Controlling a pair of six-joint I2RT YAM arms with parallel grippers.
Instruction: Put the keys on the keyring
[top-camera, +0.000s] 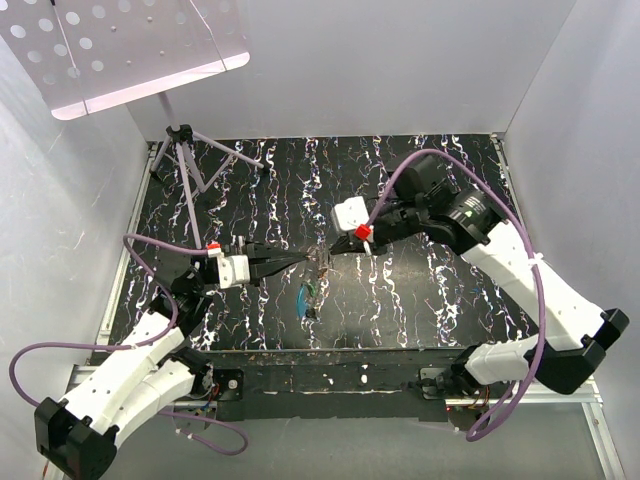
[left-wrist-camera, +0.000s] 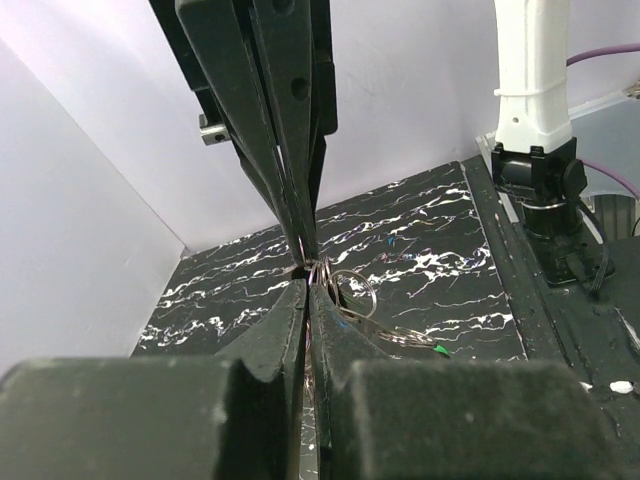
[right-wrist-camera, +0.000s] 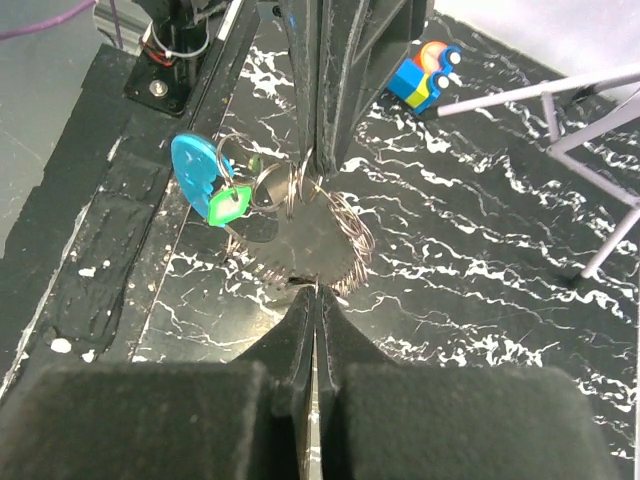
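My left gripper (top-camera: 306, 256) is shut on a thin metal keyring (right-wrist-camera: 298, 185), which hangs at its fingertips over the table. Smaller rings, a light-blue tag (right-wrist-camera: 197, 168), a green tag (right-wrist-camera: 229, 205) and grey key-like metal (right-wrist-camera: 315, 240) dangle with it; their exact shapes are hard to make out. In the left wrist view, rings (left-wrist-camera: 360, 290) show just past the fingertips. My right gripper (top-camera: 333, 250) is shut close beside the bunch, facing the left one. Nothing clear shows between its fingers, and I cannot tell whether they touch the metal.
A tripod stand (top-camera: 185, 150) occupies the back left of the black marbled table. The right wrist view shows a small colourful toy (right-wrist-camera: 425, 75) on the tabletop. Most of the table around the grippers is clear.
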